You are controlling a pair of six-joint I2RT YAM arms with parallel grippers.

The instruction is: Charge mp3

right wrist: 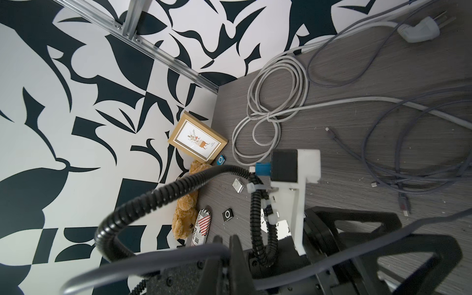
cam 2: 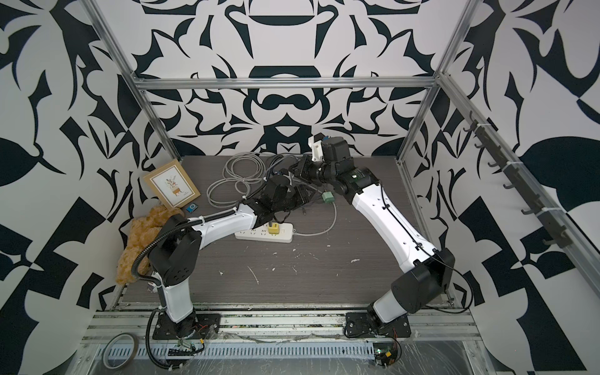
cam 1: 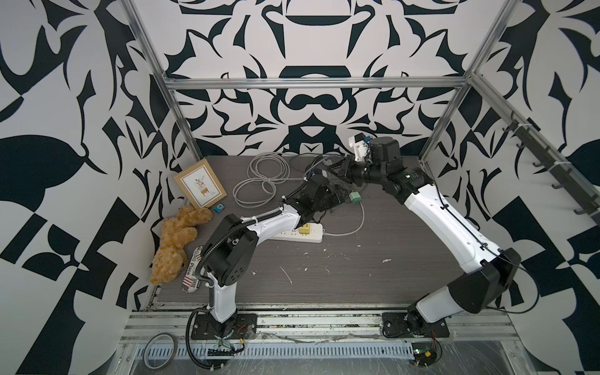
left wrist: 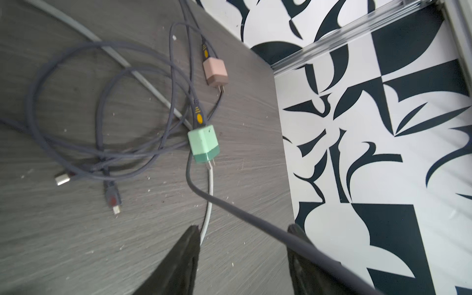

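Observation:
Three small mp3 players, blue [right wrist: 220,159], silver [right wrist: 238,185] and black [right wrist: 227,214], lie apart on the table's left side. In the right wrist view, my right gripper is shut on a dark grey cable [right wrist: 319,263] that runs through its fingers and over the left gripper. My left gripper is open; this cable crosses in front of one finger. Below lie a green charger [left wrist: 203,142], a pink charger [left wrist: 215,72] and loose cable ends, one with a red mark [left wrist: 112,195]. A yellow adapter [cam 1: 304,229] sits on the white power strip [cam 1: 316,233].
Coiled light-grey cord [cam 1: 268,181] lies at the back. A picture frame [cam 1: 200,183], plush toy [cam 1: 170,243] and printed case [cam 1: 192,270] line the left side. Both arms meet closely mid-table. The front right of the table is clear.

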